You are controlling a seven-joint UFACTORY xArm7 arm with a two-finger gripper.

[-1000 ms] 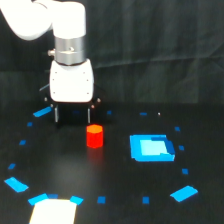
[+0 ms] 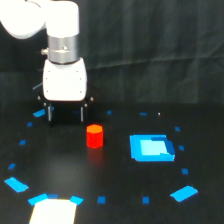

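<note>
A small red block [image 2: 94,137] with an orange-lit top stands on the dark table. My gripper [image 2: 65,118] is above and left of it in the picture, apart from it. Its dark fingers [image 2: 47,114] stand wide apart, one below each end of the white hand, and nothing shows between them. To the block's right lies a blue square [image 2: 136,148] with a white middle, flat on the table; nothing is seen standing on it.
A pale, brightly lit object [image 2: 53,212] is cut off by the bottom edge at left. Blue tape pieces [image 2: 184,193] and small blue marks dot the table. Bare dark table surrounds the block, and a dark curtain [image 2: 150,60] hangs behind.
My gripper has moved left and slightly up in the picture, away from the red block. The block and the blue square have stayed in place.
</note>
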